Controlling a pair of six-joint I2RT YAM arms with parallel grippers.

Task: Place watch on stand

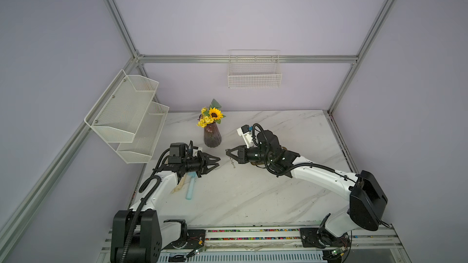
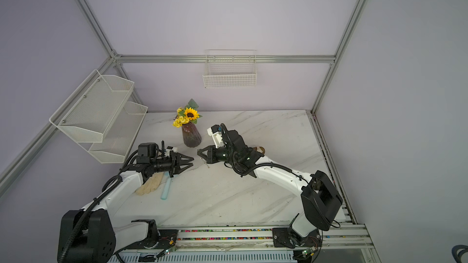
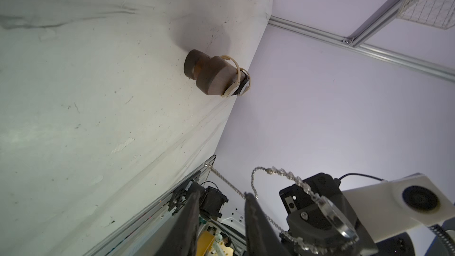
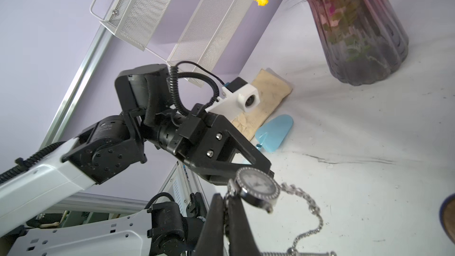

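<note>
My right gripper is shut on a silver watch, whose round rhinestone face sits at the fingertips with its chain bracelet dangling below. The watch also shows beside the right gripper in the left wrist view. My left gripper stands open just left of it and lower, with nothing between its fingers. A brown wooden stand with light-banded watches on it rests on the table at the right, mostly hidden behind the right arm in both top views.
A vase of yellow flowers stands behind the grippers. A light blue tool and a beige cloth item lie by the left arm. Wire baskets hang on the walls. The front middle of the marble table is clear.
</note>
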